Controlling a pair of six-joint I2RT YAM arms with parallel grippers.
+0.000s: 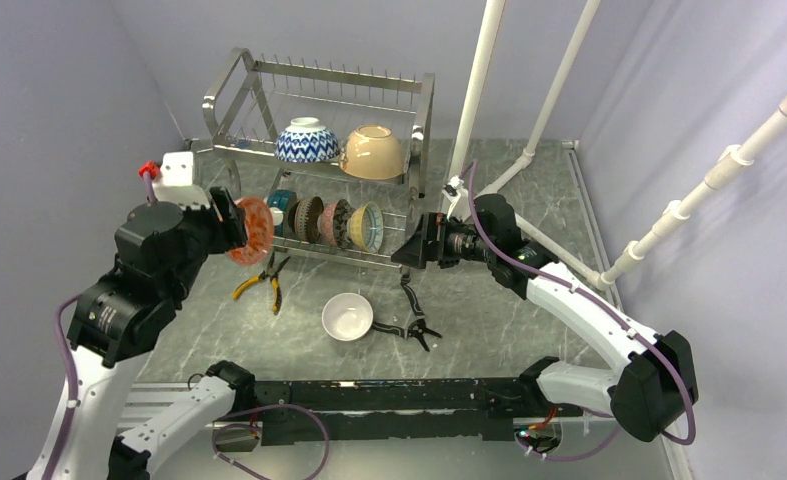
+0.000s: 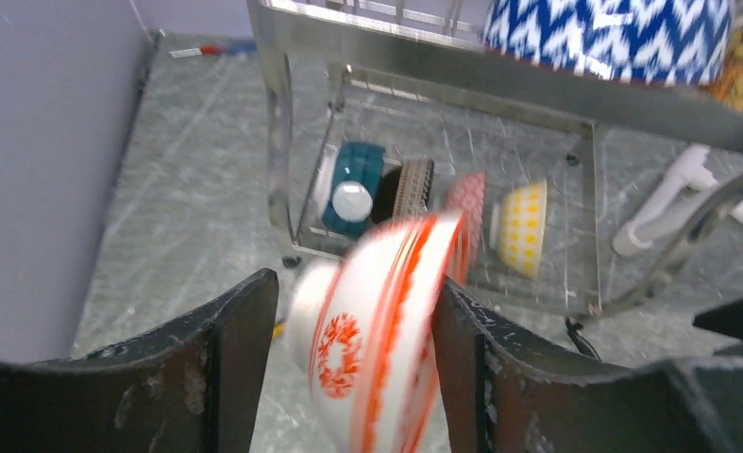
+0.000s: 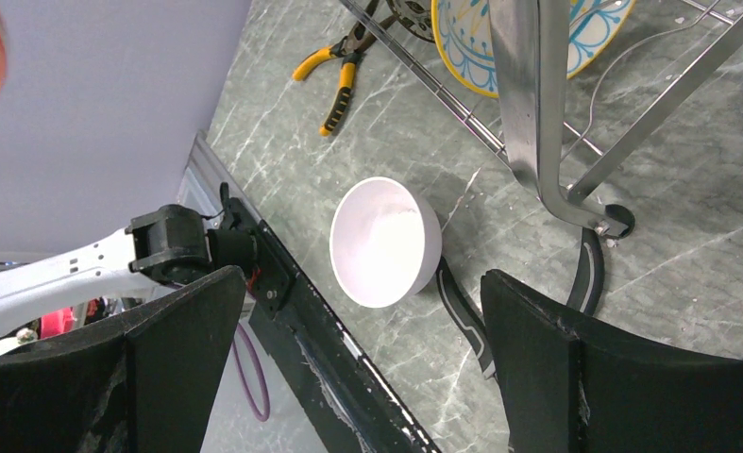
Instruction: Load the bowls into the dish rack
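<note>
My left gripper point(image 1: 231, 222) is part open around an orange-and-white bowl point(image 1: 254, 235), blurred in the left wrist view point(image 2: 377, 330), left of the dish rack point(image 1: 419, 105). On the rack's upper tier sit a blue zigzag bowl point(image 1: 307, 146) and an upside-down beige bowl point(image 1: 372, 155); several bowls, including a yellow bowl point(image 1: 367, 228), stand on edge on the lower tier. A white bowl point(image 1: 347, 316) rests on the floor in front. My right gripper point(image 1: 414, 250) is open and empty beside the rack's right end point(image 3: 537, 113).
Pliers with yellow handles point(image 1: 264, 280) and black-handled cutters point(image 1: 414, 330) lie on the grey floor. White pipes point(image 1: 699, 200) stand at the right. Walls border the left and back.
</note>
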